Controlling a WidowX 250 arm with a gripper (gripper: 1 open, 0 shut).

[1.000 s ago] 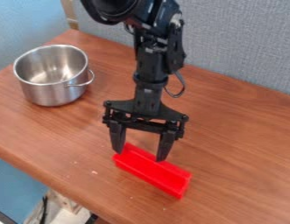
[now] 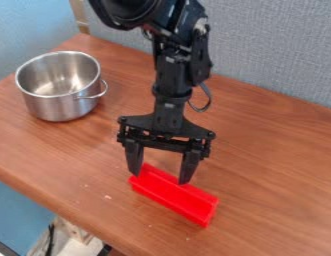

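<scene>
My black gripper (image 2: 160, 172) hangs over the wooden table, fingers apart and pointing down, with its tips at the back left part of a long red block (image 2: 183, 203). The block lies diagonally near the front edge. Whether the tips touch it I cannot tell.
A steel pot (image 2: 58, 100) with side handles stands on the table (image 2: 268, 170) at the back left. The table's left front edge runs below the pot and block. The right side of the table is clear. A grey padded wall closes off the back.
</scene>
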